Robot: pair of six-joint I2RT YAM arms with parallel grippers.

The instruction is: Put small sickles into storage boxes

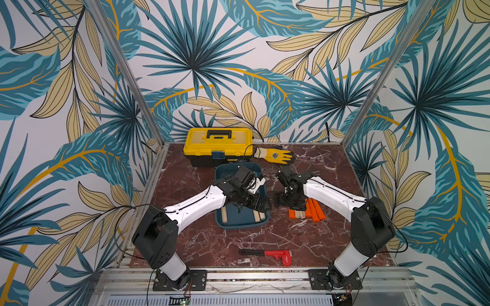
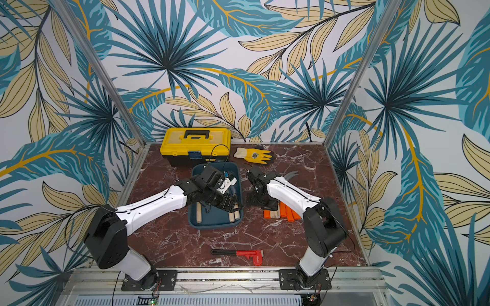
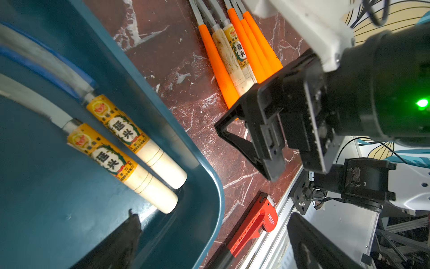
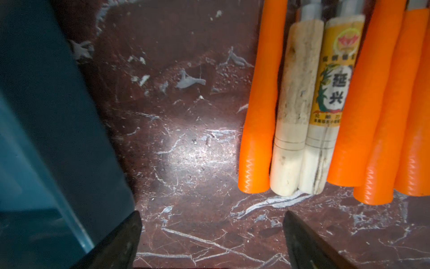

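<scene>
The teal storage box [image 1: 220, 196] holds sickles with wooden handles [image 3: 121, 165], lying side by side. My left gripper hangs over its right part; its fingertips are apart at the bottom of the left wrist view, with nothing seen between them. To the box's right lies a row of sickles with orange handles [image 4: 257, 134] and wooden handles [image 4: 295, 112], blades toward the back. My right gripper is open above the marble between the box and that row, nothing between its fingers.
A yellow-lidded toolbox [image 1: 199, 142] and a yellow glove [image 1: 275, 155] lie at the back. A red pipe wrench [image 1: 275, 255] lies at the front on the marble table [image 1: 194, 244]. Both grippers are close together near the box's right edge.
</scene>
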